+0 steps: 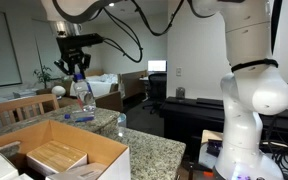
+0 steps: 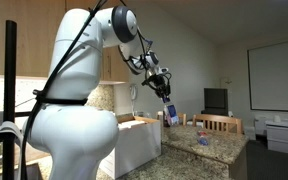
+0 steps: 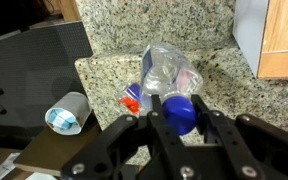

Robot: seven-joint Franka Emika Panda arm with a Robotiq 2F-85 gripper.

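A clear plastic bottle with a blue cap point(image 3: 180, 115) hangs from my gripper, which is shut on its cap end. In the first exterior view the bottle point(image 1: 84, 92) is held upright above the far counter, with the gripper point(image 1: 76, 68) over it. The second exterior view shows the same bottle point(image 2: 171, 112) tilted slightly in the air, clear of the counter.
An open cardboard box point(image 1: 104, 150) with a smaller box inside stands in front. A small blue and red item lies on the granite counter point(image 1: 156, 150), which has free room on its right. A white waste bin stands past the counter's edge at left in the wrist view.
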